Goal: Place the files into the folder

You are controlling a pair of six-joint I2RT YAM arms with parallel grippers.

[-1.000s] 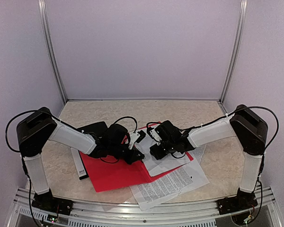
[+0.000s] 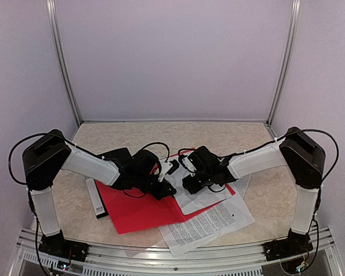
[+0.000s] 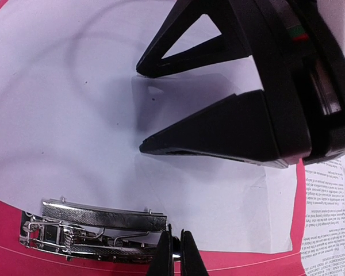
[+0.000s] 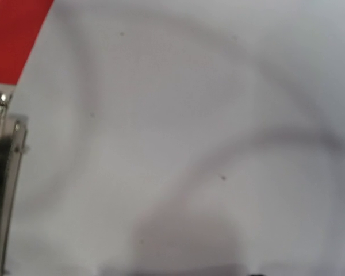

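The red folder (image 2: 132, 215) lies open, with white sheets (image 2: 201, 198) on its right side. My left gripper is shut at the metal clip (image 3: 103, 217) of the folder; nothing clearly shows between its fingers. My right gripper (image 2: 187, 187) is over the white sheets, its dark fingers (image 3: 230, 129) down near the paper in the left wrist view; whether they grip the paper I cannot tell. The right wrist view shows mostly white paper (image 4: 178, 115) and the clip's edge (image 4: 6, 190).
Printed sheets (image 2: 201, 227) lie under and beyond the folder's right and front. A dark item (image 2: 118, 153) and a white-edged one (image 2: 95, 198) lie under the folder's left. Bare table is at both sides and the back.
My left arm has shifted very slightly to the right. The right arm and the papers look unchanged.
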